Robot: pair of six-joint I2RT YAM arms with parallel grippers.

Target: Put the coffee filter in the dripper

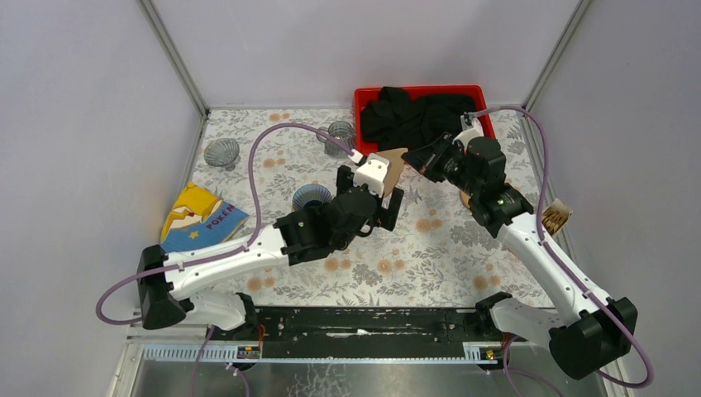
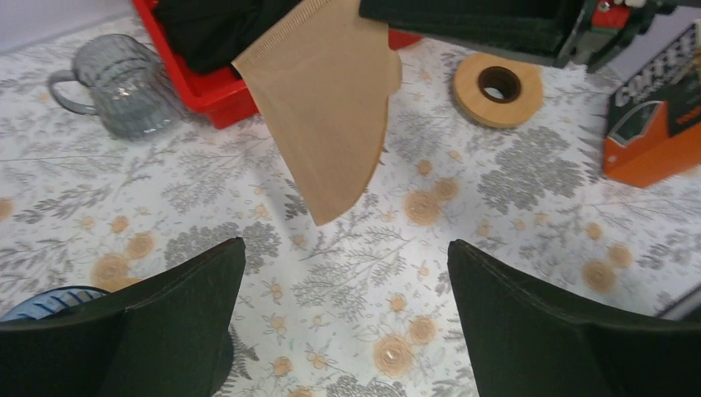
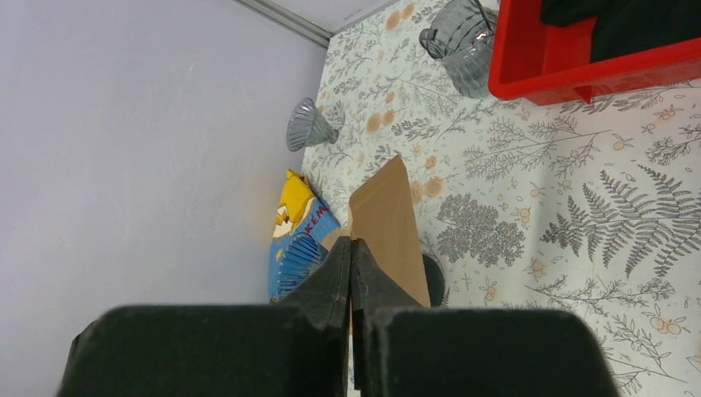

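A brown paper filter (image 2: 322, 116) hangs from my right gripper, which is shut on it, as the right wrist and left wrist views show. My left gripper is open, empty, a short way from the filter's lower tip. The blue ribbed dripper (image 1: 310, 196) on its dark stand is beside my left gripper in the top view, and shows at the lower left of the left wrist view, partly hidden by a finger.
A red bin (image 1: 364, 107) with dark cloth is at the back. A glass jug (image 2: 124, 91), a clear cone (image 1: 221, 151), a Pokemon bag (image 1: 198, 223), a tape roll (image 2: 488, 107) and an orange box (image 2: 645, 141) lie around the table.
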